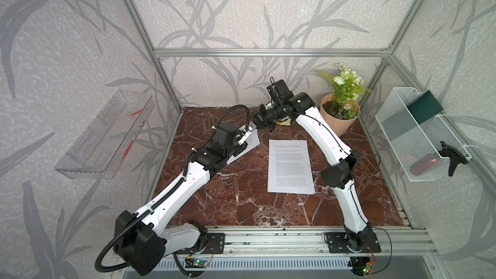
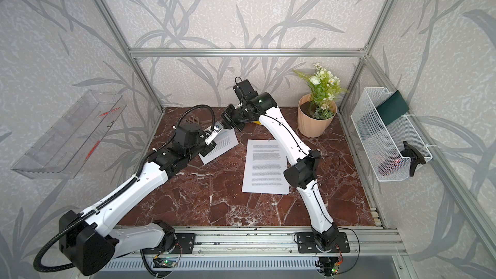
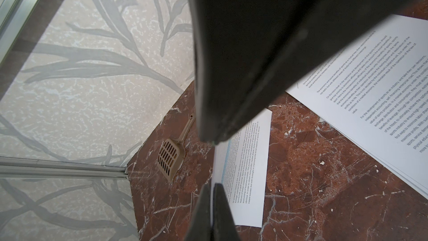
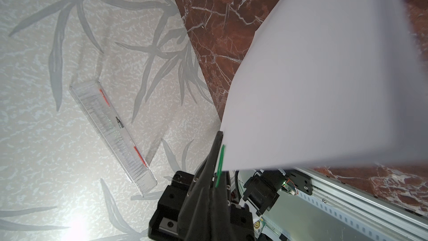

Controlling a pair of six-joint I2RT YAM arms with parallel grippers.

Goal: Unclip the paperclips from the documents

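Note:
In the right wrist view, a large blank sheet of the held document (image 4: pixel 307 84) spreads close to the camera. A green paperclip (image 4: pixel 221 157) lies lengthwise at its near corner, between the fingertips of my right gripper, which is shut on it. My left gripper is shut on the document, seen edge-on as a thin pale line running into its fingers. Both grippers meet above the back of the table. Below them lies a printed sheet (image 2: pixel 223 148), partly covered by the left arm. A document stack (image 1: pixel 290 168) lies flat at the table's centre.
A clear bin (image 1: pixel 106 137) hangs on the left wall and a white mesh basket (image 1: pixel 413 139) on the right. The flowerpot (image 1: pixel 338 113) stands at the back right; a brown slotted scoop (image 3: pixel 171 156) lies at the back left. The front left of the table is free.

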